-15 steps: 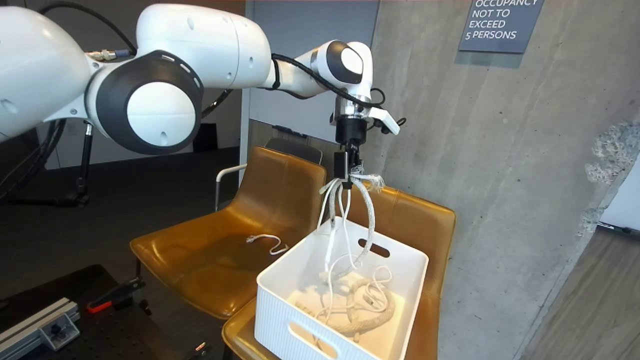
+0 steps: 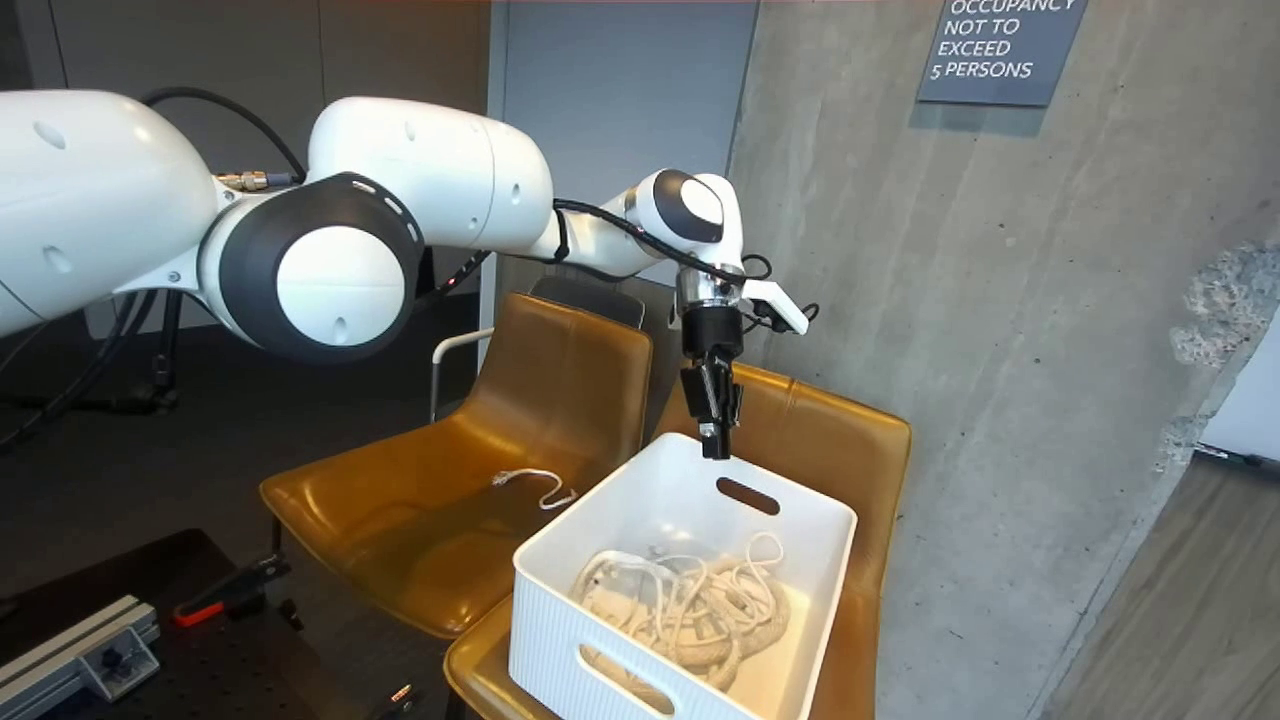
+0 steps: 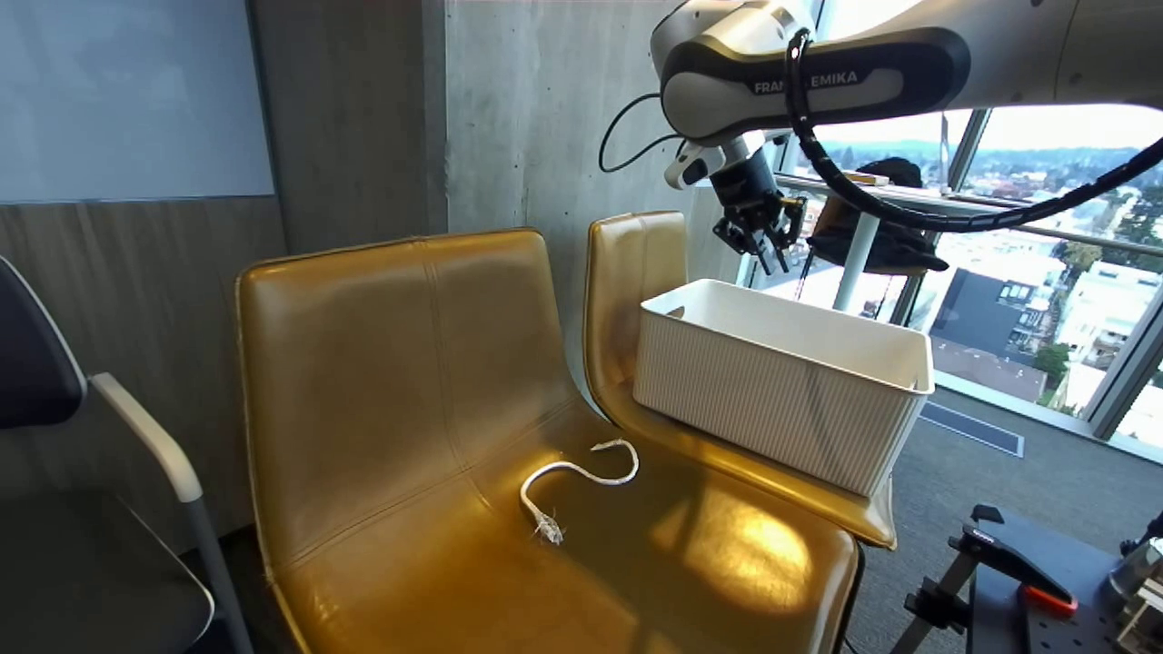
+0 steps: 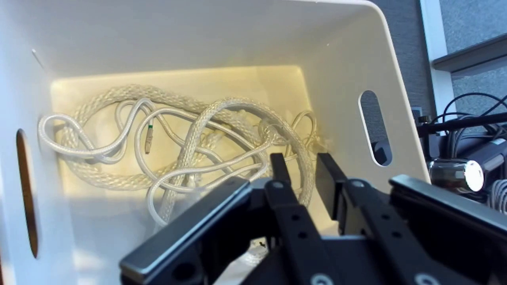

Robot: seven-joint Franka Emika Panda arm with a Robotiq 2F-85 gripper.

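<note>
Inside the white bin (image 2: 555,620) lies a loose heap of pale ropes (image 2: 702,612), thick braided ones and thinner cords tangled together. In the wrist view the ropes (image 4: 228,107) spread across the bin floor, partly covered by my fingers. My gripper (image 2: 716,446) hangs above the bin at its back end, pointing down. Between its fingertips there is a gap with nothing held in it, so it is open. A short white rope (image 3: 578,470) with a frayed end rests on the seat of the neighbouring brown chair (image 3: 403,360).
The bin (image 3: 763,398) stands on a second brown chair (image 3: 638,245), with a concrete wall (image 2: 1020,360) behind it. A dark table (image 2: 228,654) with a metal rail (image 2: 78,660) and a red-and-black tool (image 2: 228,594) is at the lower left.
A second ago the gripper was higher and shut on a bundle of ropes hanging into the bin. Now it is lower and empty, and those ropes lie in the bin.
</note>
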